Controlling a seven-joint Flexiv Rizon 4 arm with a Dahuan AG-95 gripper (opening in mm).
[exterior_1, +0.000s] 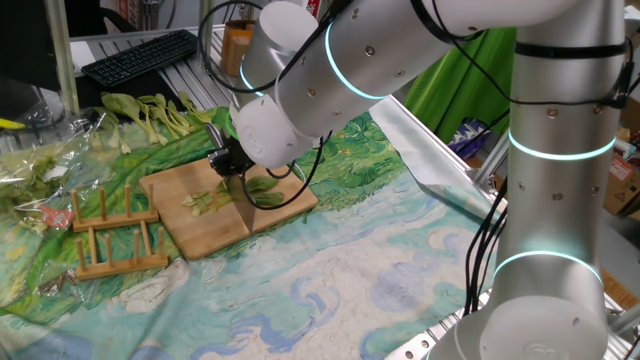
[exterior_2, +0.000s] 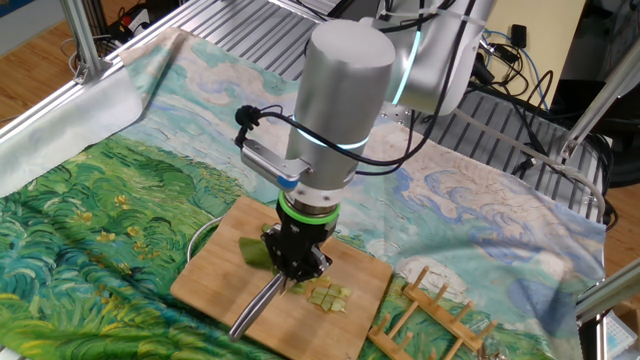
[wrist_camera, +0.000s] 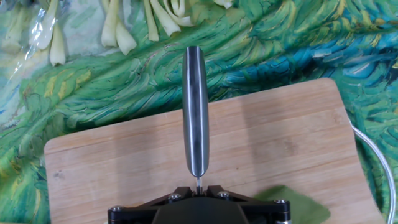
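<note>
My gripper is shut on a knife (wrist_camera: 196, 112), whose metal handle sticks out ahead of the fingers. In exterior view 1 the thin blade (exterior_1: 244, 205) hangs below the fingers, over the leafy greens on the wooden cutting board (exterior_1: 180, 225). Cut green pieces (exterior_2: 328, 296) lie on the board beside the gripper in exterior view 2, with a larger leaf (exterior_2: 256, 252) on the other side. The wrist view shows one leaf (wrist_camera: 292, 204) partly behind the fingers. Whether the blade touches the board is hard to tell.
A wooden peg rack (exterior_1: 122, 266) stands close beside the board. Whole leafy vegetables (exterior_1: 150, 115) lie past the board's far edge, near clear plastic wrap with greens (exterior_1: 35, 185). A patterned cloth (exterior_1: 340, 290) covers the table, with its near side free.
</note>
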